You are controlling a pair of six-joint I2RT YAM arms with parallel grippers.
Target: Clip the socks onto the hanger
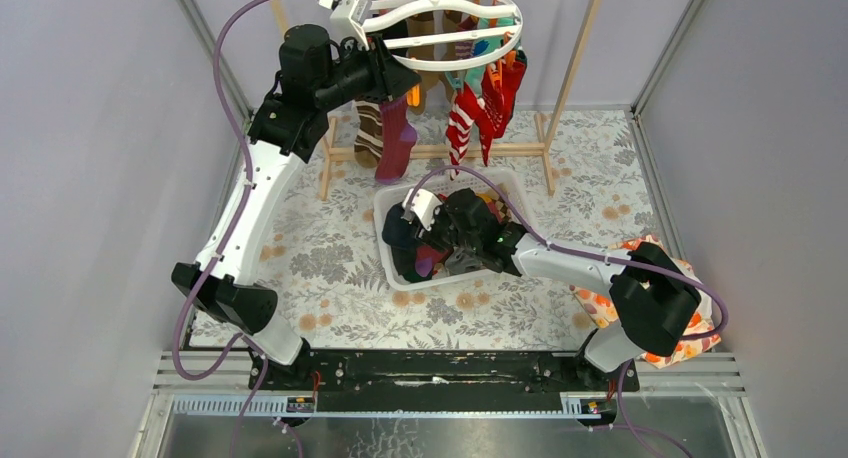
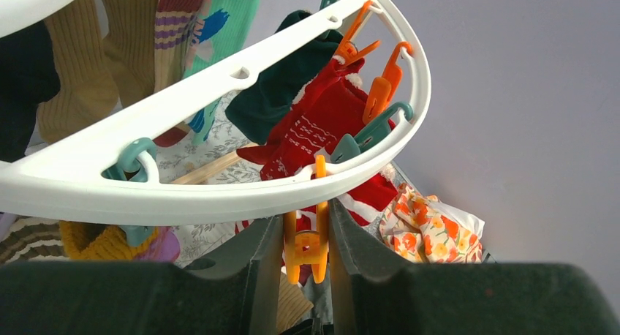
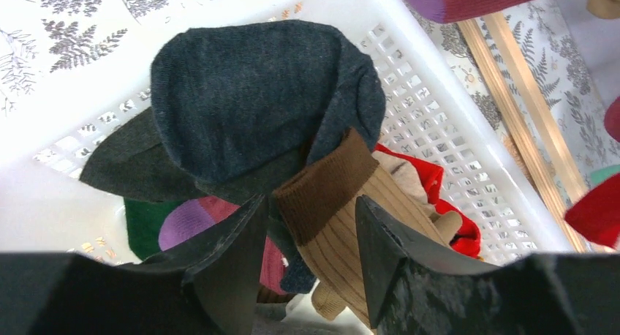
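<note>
The white round hanger hangs at the back with several socks clipped to it. At its near rim my left gripper is shut on an orange clip, which hangs from the ring with no sock visible in it. Below, in the white basket, a brown ribbed sock lies with its dark cuff up. My right gripper is over that cuff, its fingers apart on either side of it. No firm grip on the sock shows.
Other socks in the basket include a dark blue one. Red socks and vacant clips, one of them green, hang along the ring. A flower-patterned cloth lies at the right.
</note>
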